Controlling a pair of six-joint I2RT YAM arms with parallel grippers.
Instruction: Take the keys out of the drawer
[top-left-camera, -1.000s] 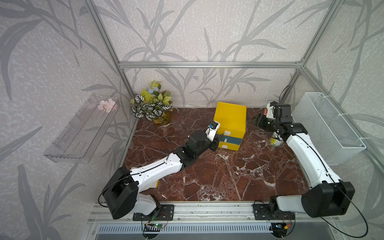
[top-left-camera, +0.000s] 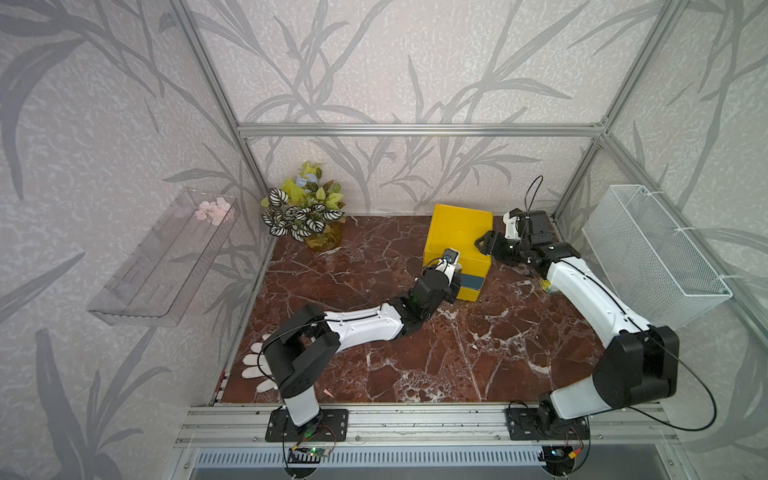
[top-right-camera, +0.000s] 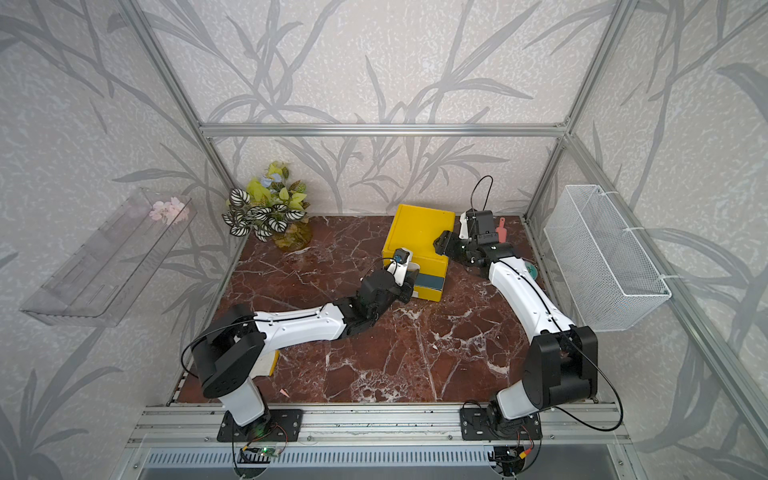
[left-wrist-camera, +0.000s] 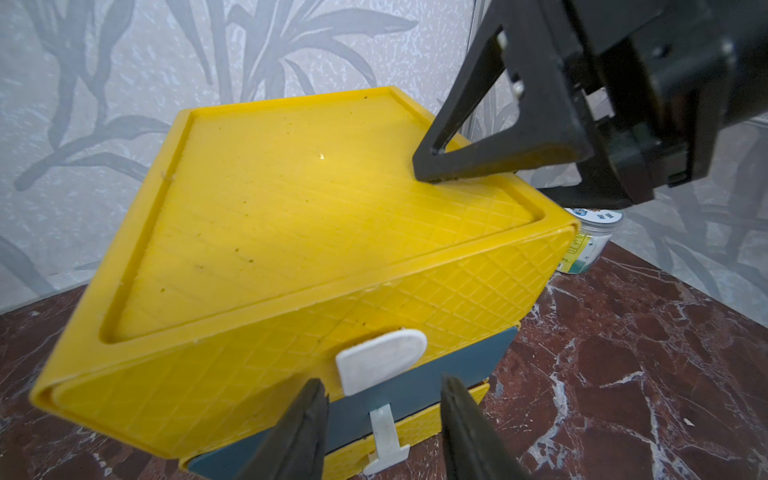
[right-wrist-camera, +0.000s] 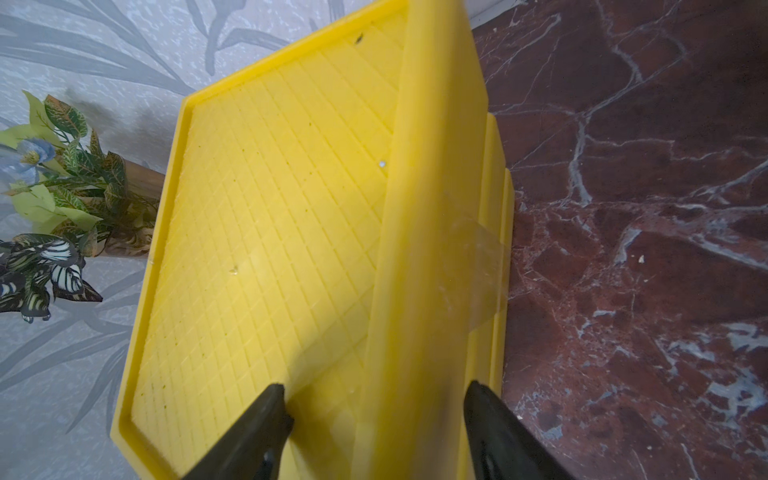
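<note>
The yellow drawer unit (top-left-camera: 454, 228) stands at the back of the table, with a white handle (left-wrist-camera: 381, 360) on its upper front and a second white handle (left-wrist-camera: 385, 436) lower down. My left gripper is at the front, fingers apart, just before the handles, with nothing held. My right gripper is at the unit's right top edge, fingers open on either side of the rim. No keys are visible.
A potted plant (top-left-camera: 304, 216) stands back left. A jar (left-wrist-camera: 584, 248) is right of the unit. A clear tray (top-left-camera: 144, 272) and a white mesh basket (top-left-camera: 656, 264) hang on the side walls. The front middle is clear.
Both grippers have moved in toward the drawer unit: the left from the front left, the right leftward onto the unit's right edge.
</note>
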